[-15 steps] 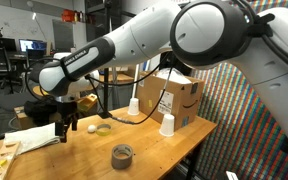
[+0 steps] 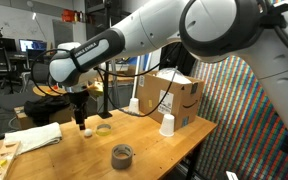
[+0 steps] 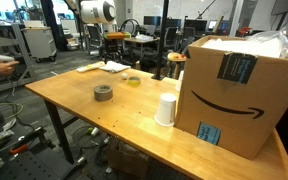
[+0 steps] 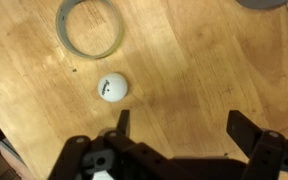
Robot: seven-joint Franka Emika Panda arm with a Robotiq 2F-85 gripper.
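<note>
A small white ball (image 4: 112,87) with a dark mark lies on the wooden table; in exterior view 1 the ball (image 2: 88,133) sits just below and right of my gripper (image 2: 81,121). The wrist view shows my gripper open, its black fingers wide apart over bare wood, the ball just beyond the left finger. A clear yellowish tape ring (image 4: 89,28) lies close to the ball, apart from it. At the upper right edge, part of a grey tape roll (image 4: 266,3) shows. In exterior view 2 the ball is plainly visible beside the tape ring.
The grey tape roll (image 2: 122,157) stands nearer the front. A white cup (image 2: 167,126) and a large cardboard box (image 3: 222,105) occupy the other end. A white towel (image 2: 36,137) and a wooden tray (image 2: 2,160) lie on the left. Bare wood separates the roll and cup.
My gripper has moved to the right in exterior view 1, from beside the towel to near the ball. The white ball has rolled a little toward the front left; the other objects on the table have not moved.
</note>
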